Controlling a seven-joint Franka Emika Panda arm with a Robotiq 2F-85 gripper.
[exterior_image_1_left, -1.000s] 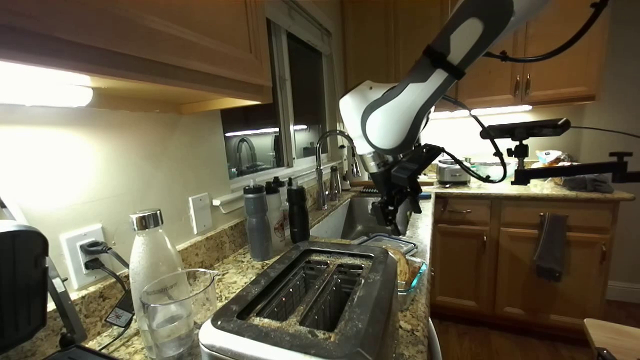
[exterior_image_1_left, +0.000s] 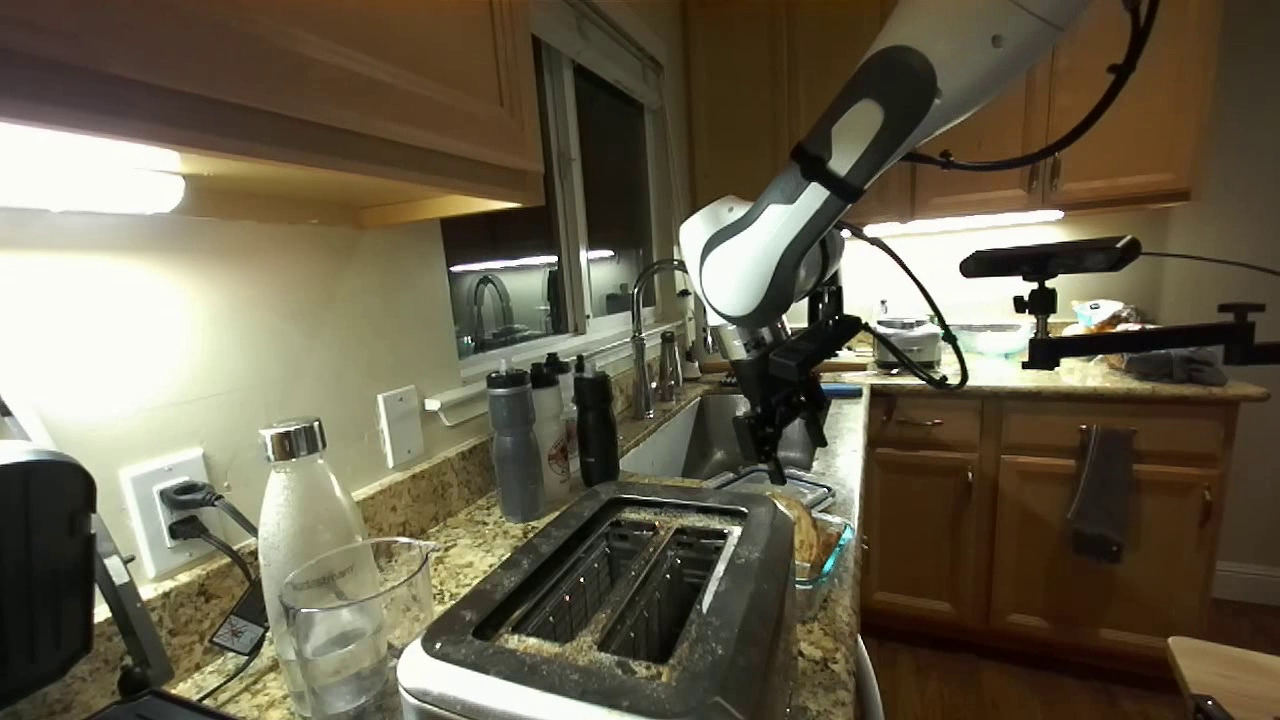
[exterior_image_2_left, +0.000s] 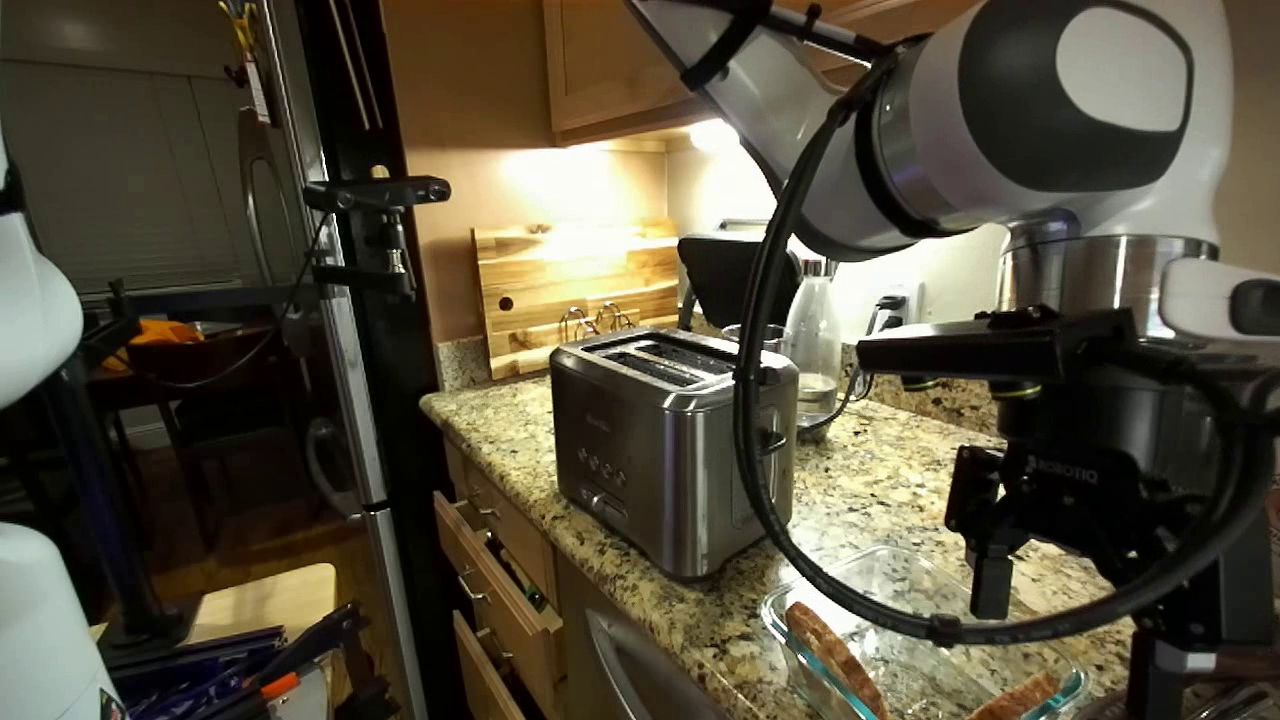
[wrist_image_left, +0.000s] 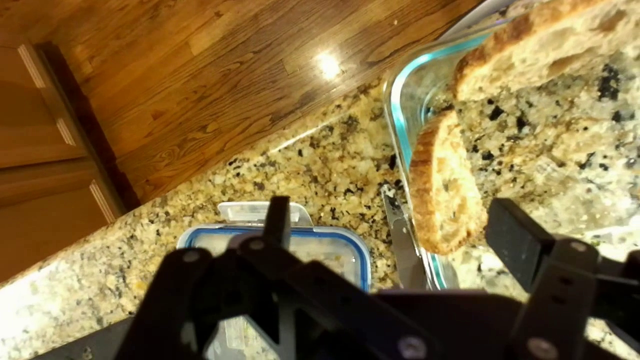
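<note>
My gripper is open, with its fingers (wrist_image_left: 517, 239) wide apart and nothing held between them. Within a clear glass dish with a teal-looking rim (wrist_image_left: 398, 111), a smaller bread slice (wrist_image_left: 448, 186) stands near the end closest to the gripper. A longer bread slice (wrist_image_left: 540, 51) leans at the upper right of the wrist view. In exterior view 2 the gripper (exterior_image_2_left: 1071, 636) hangs over the far side of the dish (exterior_image_2_left: 801, 674). The steel toaster (exterior_image_1_left: 768, 600) has two slots that look empty.
A blue-edged lid (wrist_image_left: 365, 264) and a knife (wrist_image_left: 400, 240) lie beside the dish. The glass bottle (exterior_image_1_left: 314, 504) and measuring cup (exterior_image_1_left: 414, 588) stand by the toaster. Several drink bottles line the wall near the sink (exterior_image_1_left: 720, 434). The counter's front edge is close to the dish.
In exterior view 1 the arm has shifted somewhat left, and the gripper has turned to hang more upright. The toaster and dish have stayed put.
</note>
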